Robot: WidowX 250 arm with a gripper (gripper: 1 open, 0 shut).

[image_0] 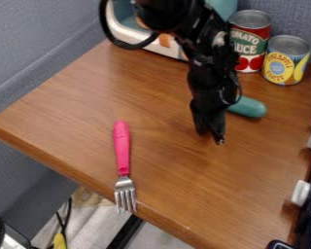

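Observation:
My black gripper (210, 126) hangs low over the right-middle of the wooden table, its tip down near the surface. A teal cylindrical object (247, 105) lies just behind and right of it, partly hidden by the gripper; whether the two touch is unclear, as is the state of the fingers. A pink-handled fork (121, 151) lies to the left, tines toward the front edge.
A tomato sauce can (249, 39) and a yellow can (286, 63) stand at the back right, beside a teal and white box (171, 44). A dark appliance with white knobs (309, 204) lines the right edge. The left table is clear except for the pink-handled fork.

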